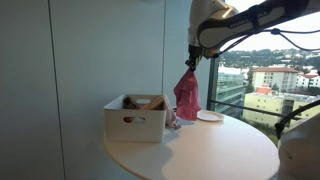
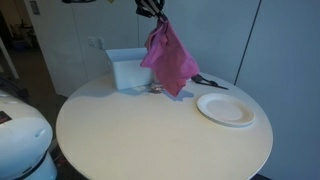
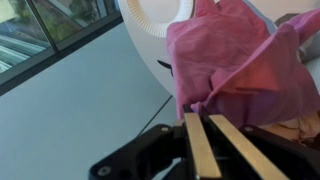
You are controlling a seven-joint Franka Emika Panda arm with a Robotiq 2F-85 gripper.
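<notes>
A pink cloth [image 1: 187, 97] hangs from my gripper [image 1: 193, 64], which is shut on its upper end above the table. In exterior view 2 the cloth [image 2: 172, 60] droops in folds in front of the white box, with the gripper [image 2: 152, 10] at the top edge of the picture. The wrist view has the cloth [image 3: 235, 60] spreading out beyond the fingers [image 3: 200, 148], which stand close together. The exact pinch point is hard to make out there.
A white box [image 1: 127, 128] with several items inside stands at the table's left. A white plate [image 2: 226, 110] lies near the far edge, and a dark-handled object [image 2: 210, 82] rests behind the cloth. The front of the round table [image 2: 150, 140] is bare.
</notes>
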